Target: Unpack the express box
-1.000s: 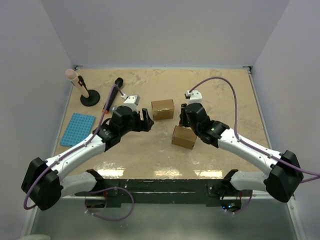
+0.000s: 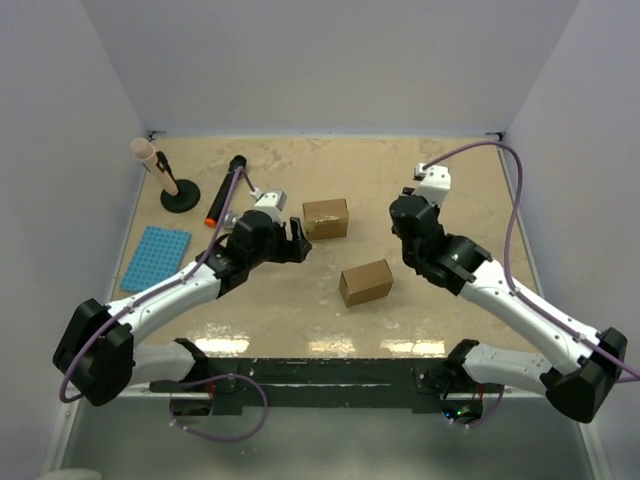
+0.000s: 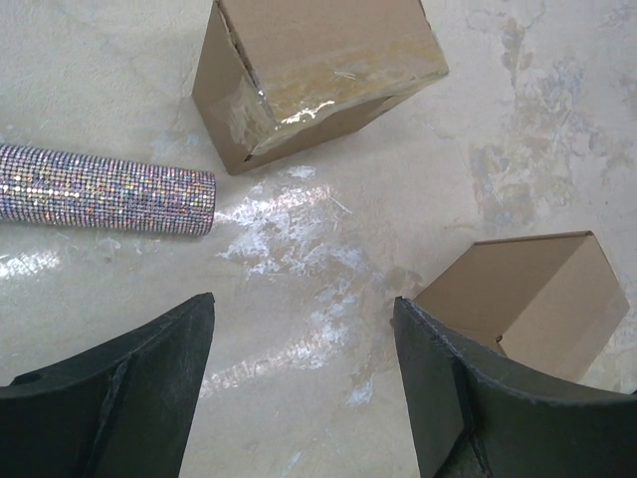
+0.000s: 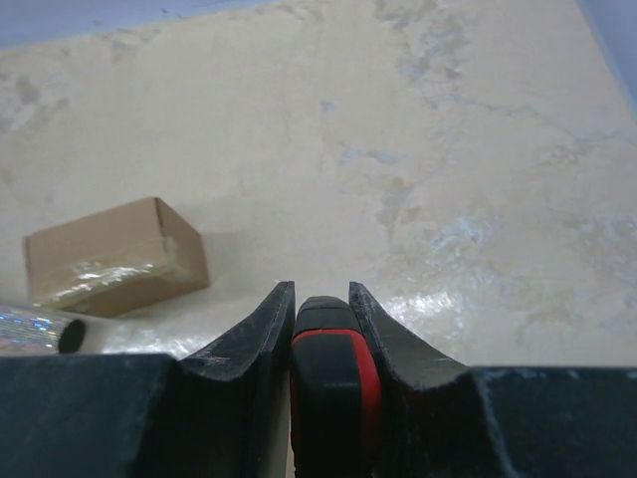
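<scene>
My right gripper is shut on a black and red object (image 4: 333, 398), raised at the right in the top view. A cardboard box (image 2: 365, 285) lies near the front, seen open in the left wrist view (image 3: 567, 309). A second box (image 2: 325, 218), taped (image 3: 314, 70), lies farther back. My left gripper (image 2: 298, 240) stands part open above the surface, between the two boxes and to their left, with nothing between its fingers.
A glittery cylinder (image 3: 105, 189) lies left of the back box. A blue mat (image 2: 155, 258), a black-and-orange cylinder (image 2: 225, 190) and a stand (image 2: 180, 195) are on the left. The right side is clear.
My right gripper has moved right and back, away from the front box, carrying the object out. The front box stays on the table. The left arm has shifted slightly.
</scene>
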